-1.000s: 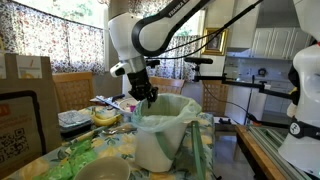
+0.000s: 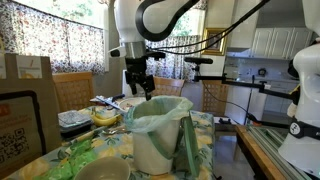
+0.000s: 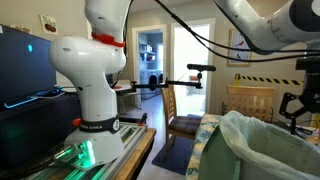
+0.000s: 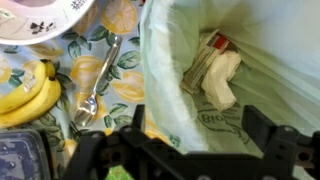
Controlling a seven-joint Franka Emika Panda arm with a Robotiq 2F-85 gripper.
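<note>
A white bin [image 2: 152, 157] stands on the table, lined with a pale green plastic bag [image 2: 160, 117]. My gripper [image 2: 140, 90] is above the bin's rim, on its far-left side. In the wrist view the open gripper has its dark fingers [image 4: 272, 140] set wide apart, with nothing held between them. Inside the liner [image 4: 165, 75] lie a crumpled white piece [image 4: 221, 80] and a red-and-white packet [image 4: 205, 55]. Exterior view 2 shows the gripper [image 3: 290, 108] over the liner [image 3: 262, 140].
Left of the bin in the wrist view are bananas [image 4: 30, 98], a metal fork [image 4: 98, 80] and a plate [image 4: 38, 20]. A green packet [image 2: 80, 155], a bowl [image 2: 103, 169] and a cardboard box [image 2: 16, 130] crowd the table's near left.
My gripper has risen from the bin's opening and shifted slightly left. The liner's near edge and the hanging green part at the bin's right side have changed shape a little.
</note>
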